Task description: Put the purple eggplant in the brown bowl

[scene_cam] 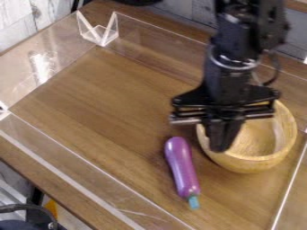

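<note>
The purple eggplant (182,169) lies on the wooden table, its blue-green tip toward the near edge. Just right of it stands the brown bowl (270,153), upright; the part of its inside that shows is bare. My dark gripper (218,137) is at the bowl's left side, in front of its left rim in this view, and apart from the eggplant. The fingertips are dark and blurred, so their spacing does not show. Part of the bowl's far left side is hidden behind the gripper.
A clear, angular plastic piece (100,30) stands at the far left corner. The table (102,108) is clear left of the eggplant. Transparent walls edge it, and a dark cable (24,211) lies outside at the lower left.
</note>
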